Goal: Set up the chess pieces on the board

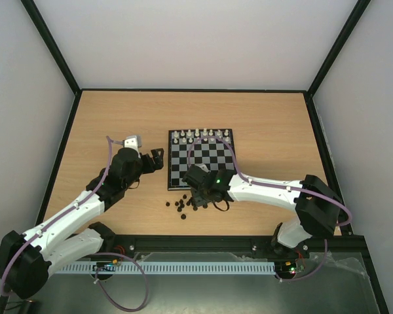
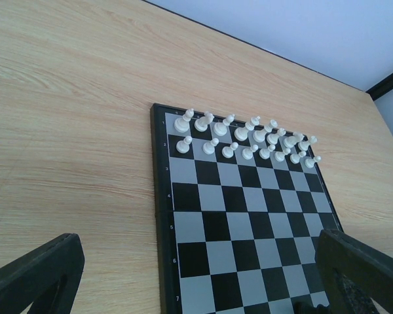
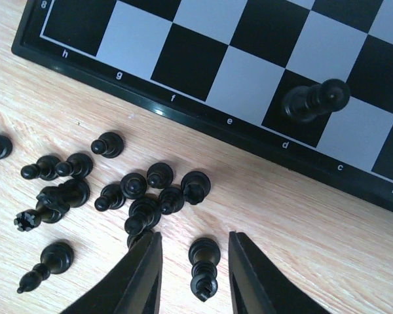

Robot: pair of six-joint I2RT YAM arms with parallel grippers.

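Observation:
The chessboard lies mid-table, with white pieces standing in two rows at its far side. One black piece stands upright on the dark d-file square of the near edge row. Several black pieces are on the wood in front of the board, some touching one another. My right gripper is open above the table, and a single black piece shows between its fingers, not gripped. Left of the board, my left gripper is open and empty, its two fingers wide apart.
Close to the right gripper's left finger is a tight cluster of black pieces. Another black piece lies farther left. Bare wood stretches right of the board and behind it.

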